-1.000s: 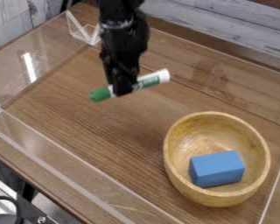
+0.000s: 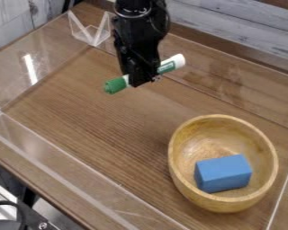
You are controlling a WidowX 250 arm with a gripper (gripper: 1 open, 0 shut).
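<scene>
My gripper (image 2: 141,72) is a dark shape hanging from the top centre, shut on a green-and-white cylindrical object (image 2: 115,84) that is held tilted above the wooden table, its white end pointing up to the right. The middle of the object is hidden behind the gripper.
A wooden bowl (image 2: 186,147) at the lower right holds a blue block (image 2: 225,171). The left and centre of the table (image 2: 86,135) are bare. A dark cable lies at the bottom left corner.
Compared with a second ago, my gripper and the held object have moved up and to the right. The bowl and blue block are unmoved.
</scene>
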